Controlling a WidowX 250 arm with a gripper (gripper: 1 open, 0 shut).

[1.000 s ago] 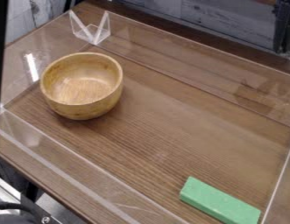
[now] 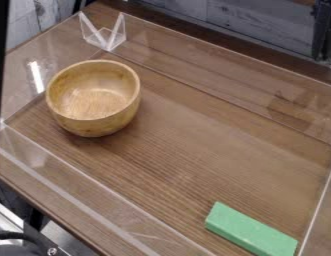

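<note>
A round light-wood bowl (image 2: pixel 93 97) stands on the left part of the wooden table. A green rectangular block (image 2: pixel 249 230) lies near the front right corner. A small clear angular object (image 2: pixel 104 32) is at the back left. A dark shape at the top right edge may be part of the arm; I cannot tell whether it is the gripper or what state it is in.
The middle and back right of the table are clear. A dark gap with cables shows beyond the table's front left edge. A wall or panel borders the back.
</note>
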